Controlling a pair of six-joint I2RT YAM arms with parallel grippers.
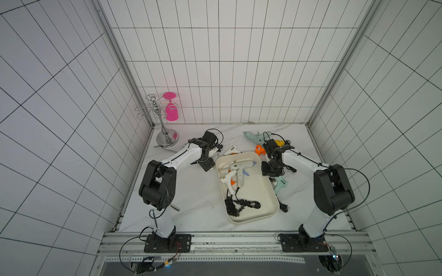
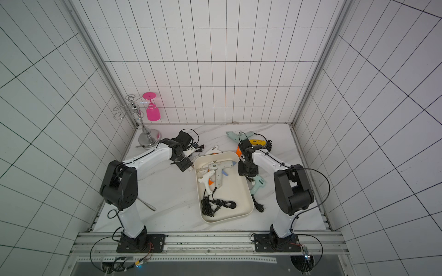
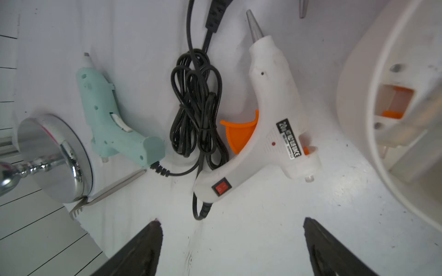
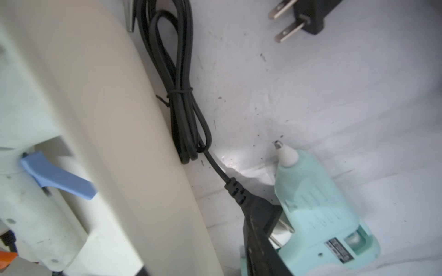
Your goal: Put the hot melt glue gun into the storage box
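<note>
The cream storage box (image 1: 252, 195) holds a pale glue gun with a blue trigger (image 1: 244, 164), a white glue gun with orange (image 1: 228, 180) and their black cords. My right gripper (image 1: 272, 170) is shut on the box's right wall (image 4: 115, 115), one finger (image 4: 262, 250) outside it. Just outside that wall lies a mint glue gun (image 4: 317, 211) beside a black plug (image 4: 262, 211). In the left wrist view a white 20W glue gun (image 3: 271, 133) rests on the table left of the box. My left gripper is open over the table near it, holding nothing.
Another mint glue gun (image 3: 110, 117) lies near the metal stand base (image 3: 55, 158), with a fork (image 3: 110, 188) close by. Behind the box are a larger mint gun (image 1: 254, 137), an orange part (image 1: 260, 150) and a yellow tool (image 1: 279, 143). The front-left table is mostly clear.
</note>
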